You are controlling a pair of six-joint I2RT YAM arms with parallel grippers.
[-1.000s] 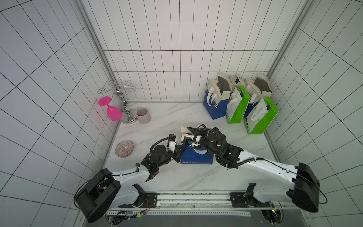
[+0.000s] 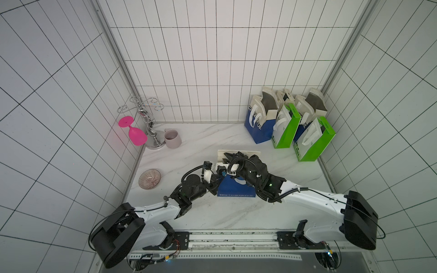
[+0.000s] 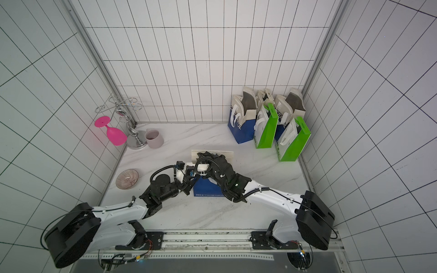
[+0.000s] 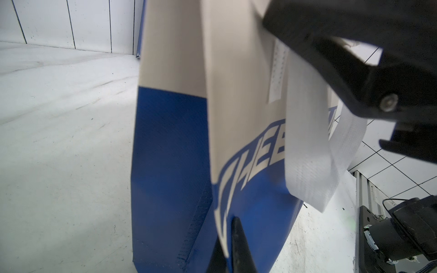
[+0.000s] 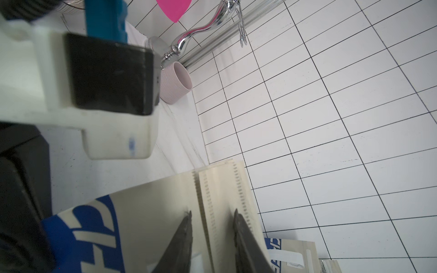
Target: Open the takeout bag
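A blue and cream takeout bag [image 2: 236, 190] stands upright at the middle of the counter, largely covered by both arms in the top views. In the left wrist view, my left gripper is shut on the thin vertical edge of the bag's front panel [image 4: 259, 200]. A white strap handle [image 4: 309, 136] hangs down that panel, beneath the dark parts of the right arm. My right gripper is partly open at the bag's cream top [image 5: 154, 204]. Its two fingers stand apart, with the stitched rim [image 5: 216, 195] showing between them.
Several other bags, blue [image 2: 260, 129] and green [image 2: 314, 138], stand at the back right. On the left are a mauve cup [image 2: 173, 139], a metal rack with a pink glass [image 2: 137, 135] and a round dish [image 2: 149, 179]. Counter left of the bag's back is bare.
My right arm has shifted slightly left over the bag top, and more of the bag's cream rear rim shows. The left arm and the bag's base look still.
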